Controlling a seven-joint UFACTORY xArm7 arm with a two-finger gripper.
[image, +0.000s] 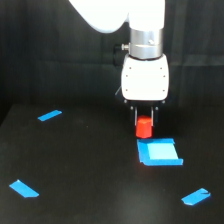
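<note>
In the camera view, my gripper (144, 122) points down over the table, right of centre. Between its dark fingers is a small red block (144, 130), and the fingers appear shut on it. Just below and to the right lies a white square (162, 151), edged with blue tape (146, 160). The block overlaps the upper left of this taped square in the view; its exact height above the surface is hard to tell.
Strips of blue tape lie on the black table at the back left (50, 115), the front left (24, 189) and the front right (196, 197). The table's middle and left are otherwise bare. A dark curtain hangs behind.
</note>
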